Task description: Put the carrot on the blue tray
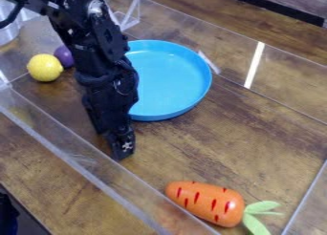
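An orange carrot (205,202) with dark red marks and green leaves (259,214) lies at the bottom right, against or close to the clear front wall. The round blue tray (179,78) rests at upper centre, its left part hidden behind the black arm. My gripper (121,146) points down left of and in front of the tray, low over the wood. It is well to the upper left of the carrot, and they are apart. The fingers are dark and merge together, so their opening cannot be made out.
A yellow lemon (45,68) lies at the left, beside a purple object (63,55) partly covered by the arm. Clear walls (96,164) border the work area. Bare wood (230,143) stretches between the tray and the carrot.
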